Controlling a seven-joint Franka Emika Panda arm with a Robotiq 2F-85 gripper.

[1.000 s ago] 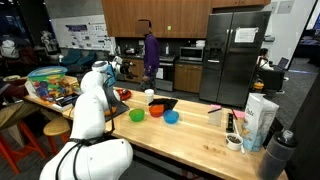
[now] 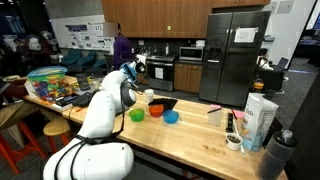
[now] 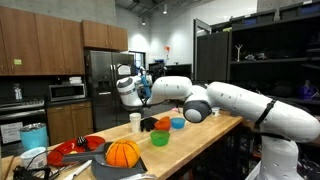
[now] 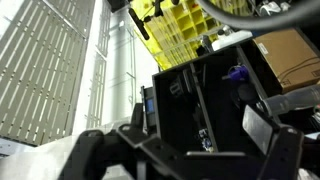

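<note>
My gripper stands open in the wrist view, with no object clearly held between its dark fingers. It is raised well above the table [image 2: 205, 135], at the end of the outstretched white arm [image 2: 98, 118]. On the table sit a green bowl [image 2: 137, 115], an orange-red bowl [image 2: 156, 111] and a blue bowl [image 2: 172, 117]. Behind them stands a white cup [image 2: 149, 94], close to a black object [image 3: 148, 124]. All of these are apart from the gripper. The wrist camera looks out into the room, so the bowls and cup do not appear there.
In exterior view 2, an orange ball-like object [image 3: 123, 154], a red dish [image 3: 76, 149] and a blue container [image 3: 35, 136] crowd the near left. A white-and-blue bag [image 2: 260, 120] and a dark bottle [image 2: 277, 155] stand at the right. Bare tabletop lies between.
The raised end of my arm has swung to the right in exterior view 1, and the wrist has turned. The bowls and cup stay where they were.
</note>
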